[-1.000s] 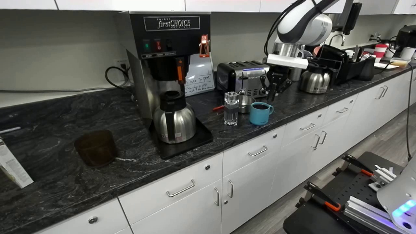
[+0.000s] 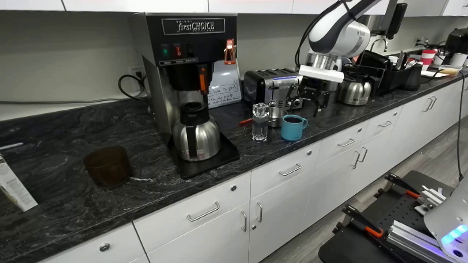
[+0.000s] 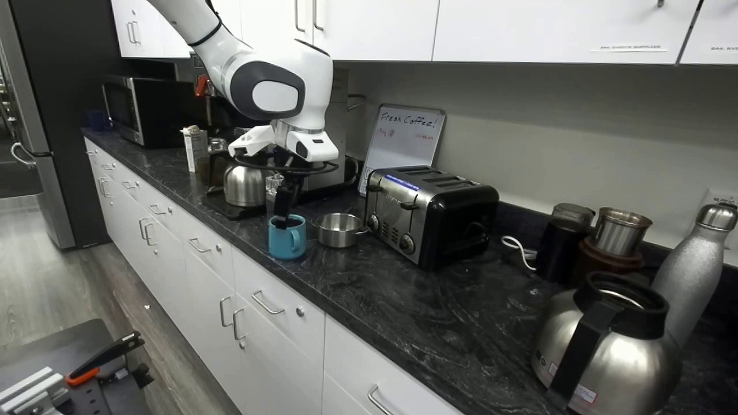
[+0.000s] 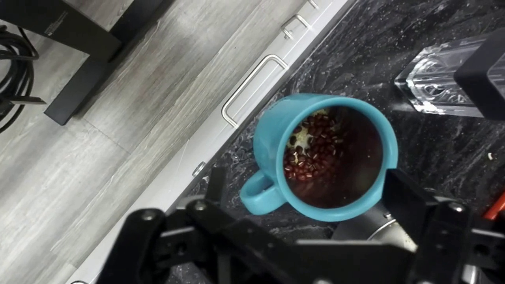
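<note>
A teal mug [image 2: 292, 128] stands upright near the counter's front edge. In the wrist view, dark red bean-like pieces and a few pale bits show inside the mug [image 4: 331, 156], and its handle points to the lower left. My gripper [image 2: 303, 106] hangs just above and behind it, fingers spread wide. From the wrist, one finger [image 4: 216, 185] shows left of the handle and the other finger [image 4: 406, 196] by the rim's right side. Nothing is held. In exterior view 2 the gripper [image 3: 282, 211] overlaps the mug's top, so contact there is unclear.
Close by stand a small metal pot [image 2: 276, 116] and a clear glass container [image 2: 260, 124]. Behind them is a toaster [image 3: 432, 211]; the coffee maker [image 2: 193, 39] with its carafe [image 2: 198, 138] is to the left in exterior view 1. Bare counter lies in front of the toaster.
My gripper's fingers have gone from close together to wide apart. The arm has shifted slightly left in exterior view 1, while the mug stays put.
</note>
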